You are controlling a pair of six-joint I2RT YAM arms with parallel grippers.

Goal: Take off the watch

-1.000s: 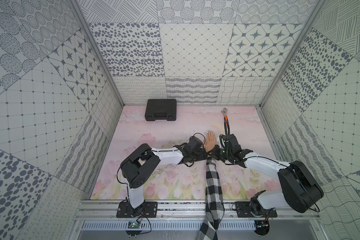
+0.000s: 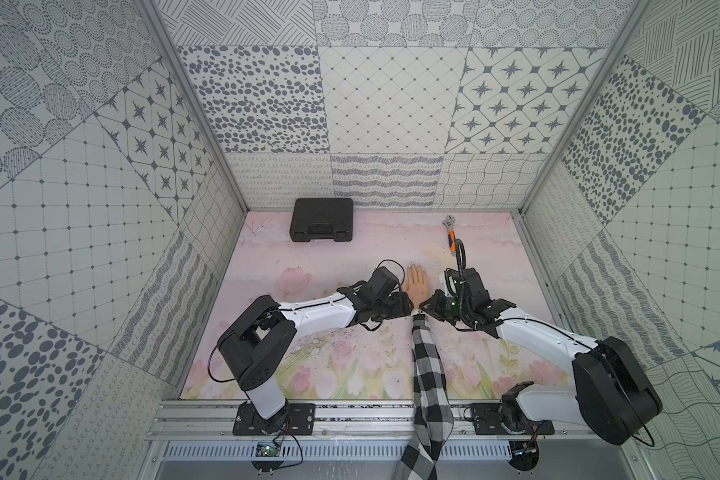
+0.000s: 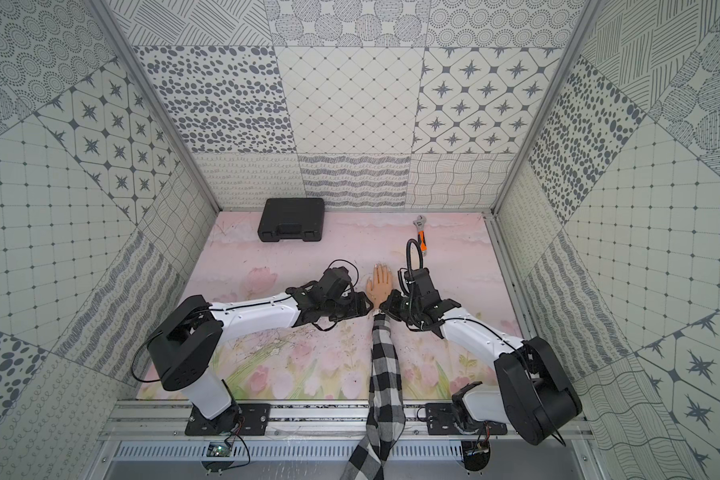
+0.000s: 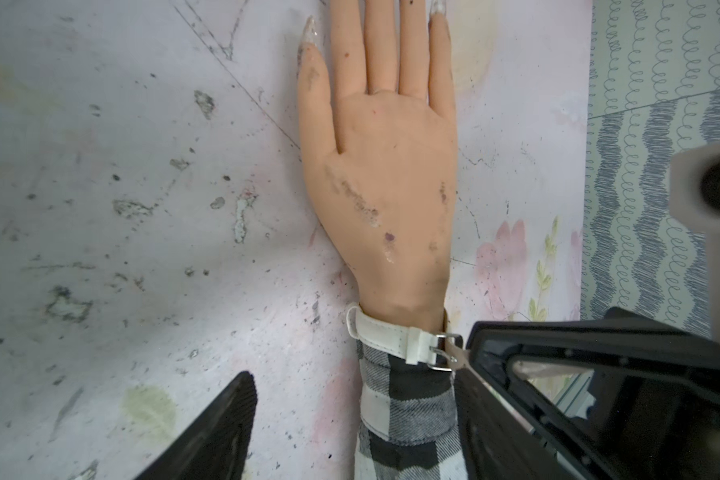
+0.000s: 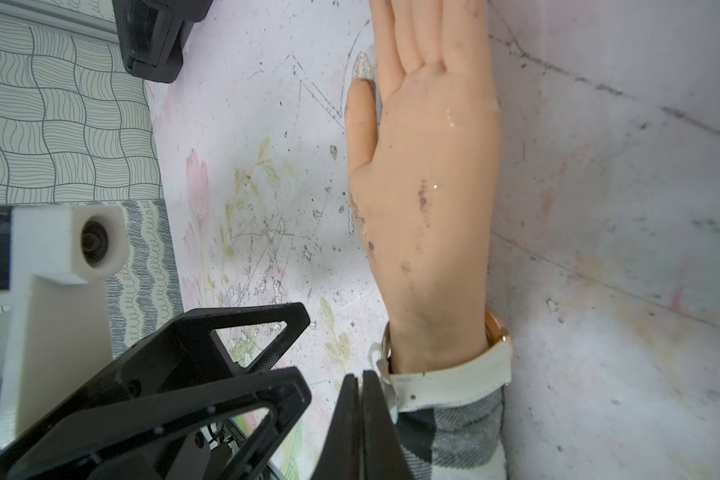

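A flesh-coloured mannequin hand (image 4: 392, 184) lies palm up, with a checked sleeve (image 2: 428, 352) below it. Around its wrist sits a watch with a white strap (image 4: 384, 332); its metal buckle (image 4: 444, 352) faces my right gripper. A gold edge of the watch case (image 5: 497, 328) shows beside the wrist. My left gripper is open at the wrist's left, nothing gripped between its fingers. On the other side, my right gripper is shut, fingertips right beside the strap's buckle side. Whether a strap end is pinched there cannot be told.
A black case (image 2: 321, 220) stands at the back left of the table. An adjustable wrench with an orange handle (image 2: 451, 237) lies at the back right. The table is clear to the left and right of the hand.
Over the last second my right arm has shifted slightly right. My left arm's elbow has swung left while its gripper stays near the wrist. The hand has shifted slightly left.
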